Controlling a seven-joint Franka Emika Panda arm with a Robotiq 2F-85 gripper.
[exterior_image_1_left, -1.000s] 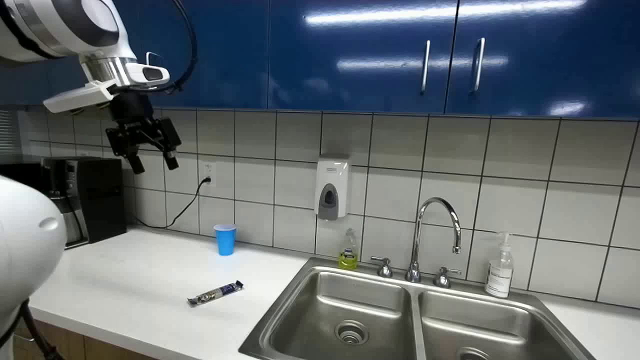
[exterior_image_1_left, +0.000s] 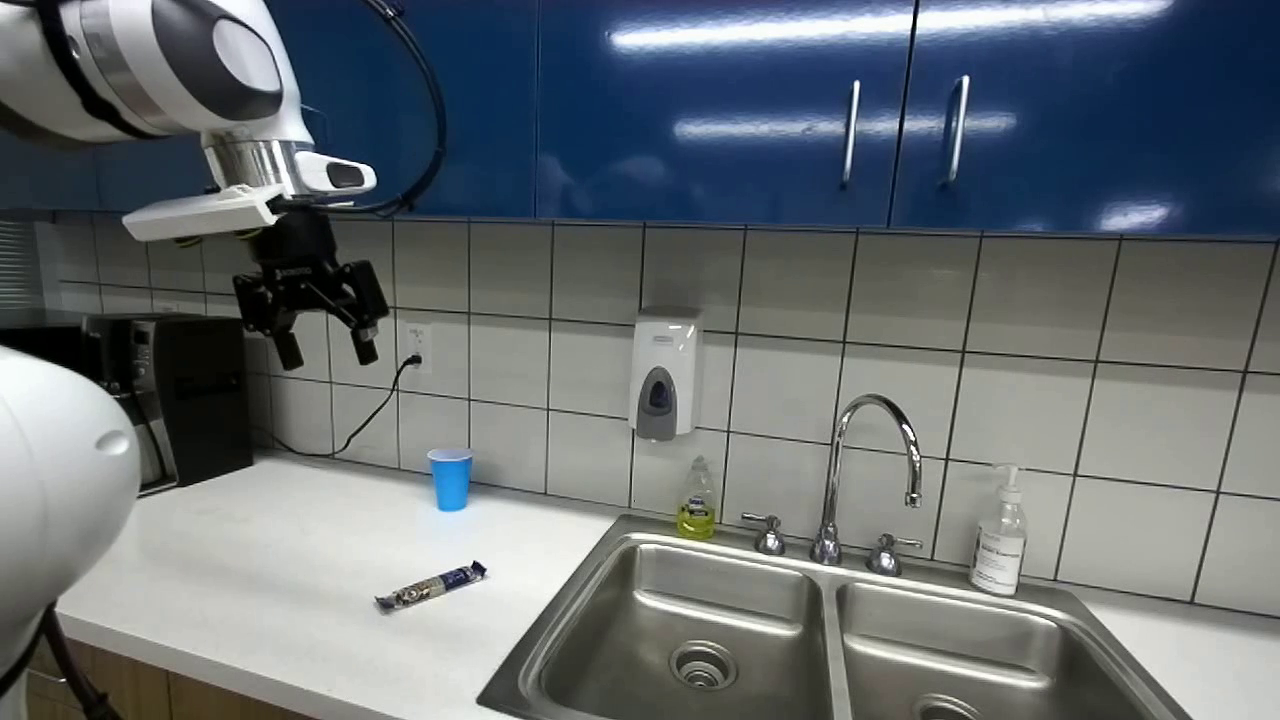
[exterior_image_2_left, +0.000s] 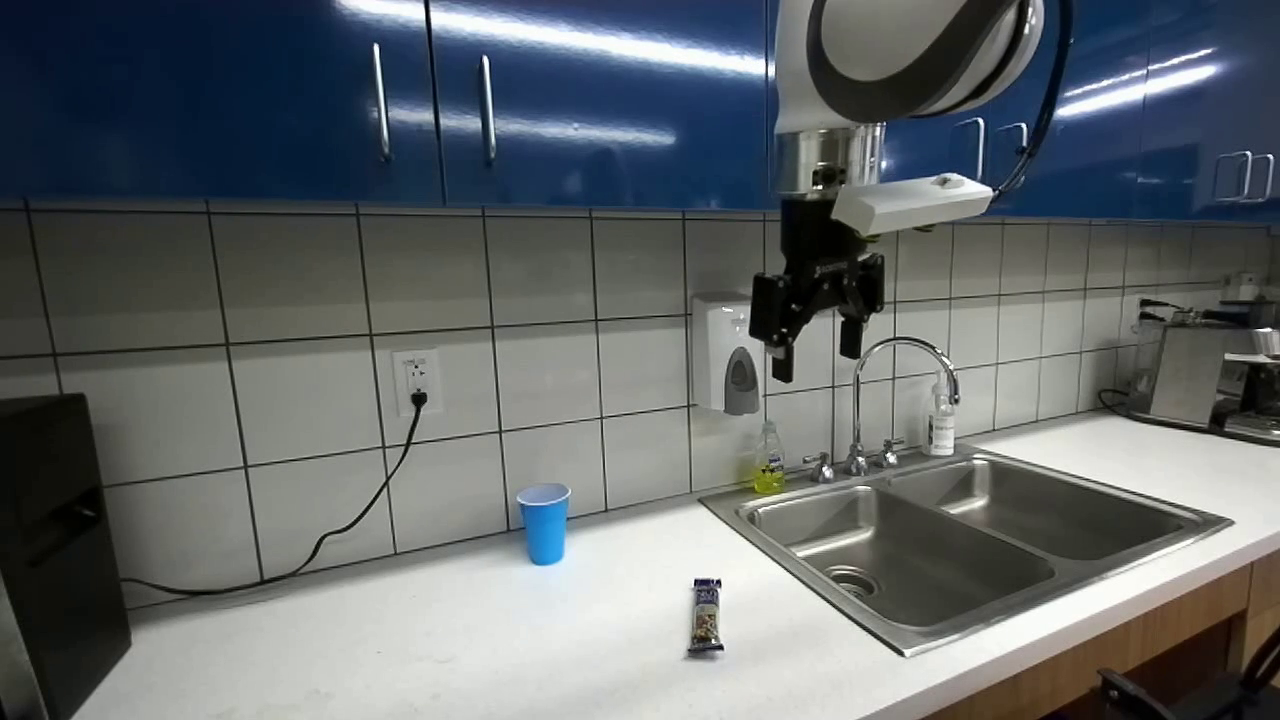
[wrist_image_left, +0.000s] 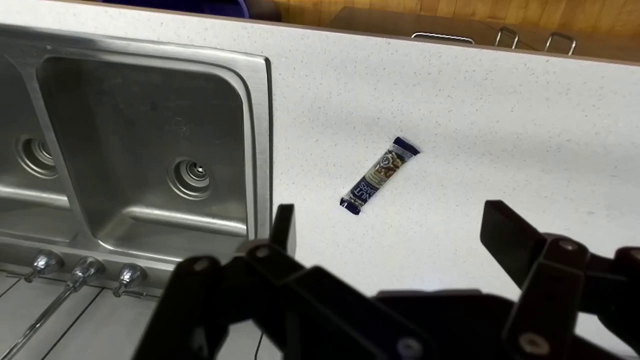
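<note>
A wrapped nut bar (exterior_image_1_left: 432, 586) lies flat on the white counter, left of the sink in exterior view 1. In the wrist view the same bar (wrist_image_left: 380, 176) lies slantwise, beyond the fingertips. Toward the wall stands an upright blue cup (exterior_image_2_left: 545, 524); the wrist view does not show it. My gripper (exterior_image_1_left: 327, 350) hangs high above the counter, well clear of both. Its black fingers (wrist_image_left: 510, 243) are spread wide with nothing between them, so it is open.
A steel double sink (exterior_image_2_left: 828, 600) borders the bar's side of the counter, with a tall faucet (exterior_image_1_left: 830, 480) behind it. A soap bottle (exterior_image_1_left: 696, 504) stands at its rim. A black appliance (exterior_image_1_left: 180, 396) and its cord are at the left. Open counter surrounds the bar.
My gripper has shifted a little to the right and slightly lower in exterior view 1, and it hangs more upright. The bar and the cup have stayed put.
</note>
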